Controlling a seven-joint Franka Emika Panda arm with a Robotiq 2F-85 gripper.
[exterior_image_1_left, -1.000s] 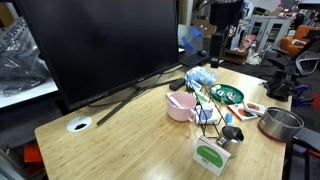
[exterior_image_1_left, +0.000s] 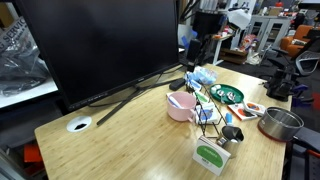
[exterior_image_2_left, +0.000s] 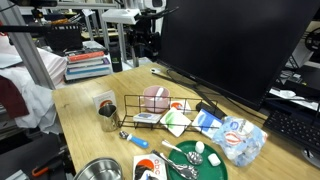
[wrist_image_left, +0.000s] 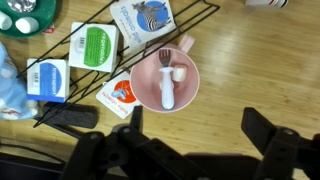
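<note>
My gripper stands open and empty, its dark fingers (wrist_image_left: 262, 130) wide apart at the bottom of the wrist view. It hangs well above the table, at the top of exterior view 1 and at the upper left of exterior view 2. A pink mug (wrist_image_left: 151, 96) stands upright ahead of the fingers in the wrist view. Inside it lie a fork with a white handle (wrist_image_left: 167, 90) and a small white piece (wrist_image_left: 180, 74). Beside the mug is a black wire rack (exterior_image_2_left: 170, 124) with several flat packets (wrist_image_left: 97, 46) in it.
A green plate (exterior_image_2_left: 183, 158) holds small white items. Near it are a crumpled blue-and-white bag (exterior_image_2_left: 240, 140), a metal cup (exterior_image_2_left: 108, 120) and a metal pot (exterior_image_1_left: 281, 124). A white-and-green box (exterior_image_1_left: 211, 155) stands at the front. The table's left half (exterior_image_1_left: 110, 145) is mostly clear.
The arm and gripper have moved left in exterior view 1, from above the plate side towards the mug. The objects on the table have not moved.
</note>
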